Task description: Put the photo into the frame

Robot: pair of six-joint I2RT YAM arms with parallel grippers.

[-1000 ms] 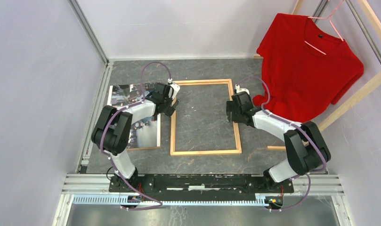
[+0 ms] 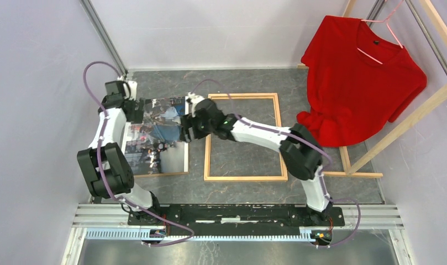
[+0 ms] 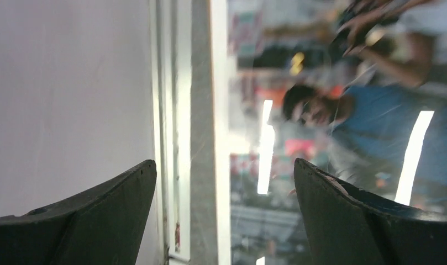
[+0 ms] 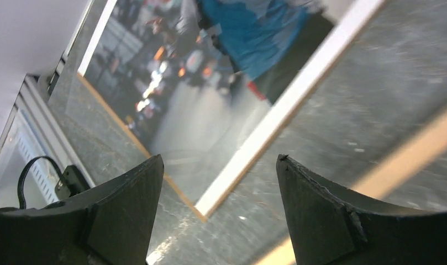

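Observation:
The photo, a glossy print with white side borders and a thin wooden edge, lies flat at the table's left. Right of it lies the empty wooden frame, with bare table inside. My left gripper hangs open over the photo's left edge; in the left wrist view the white border runs between its spread fingers. Over the photo's right edge hovers my right gripper, its fingers parted with nothing held; the photo's near corner shows between them.
A red shirt hangs on a wooden rack at the right. The wall stands close beside my left arm. Between photo and frame there is a narrow strip of bare grey table.
The frame shifted slightly right, and both grippers came away from its sides. Both arms have swung left, the left to the photo's left edge, the right to its right edge.

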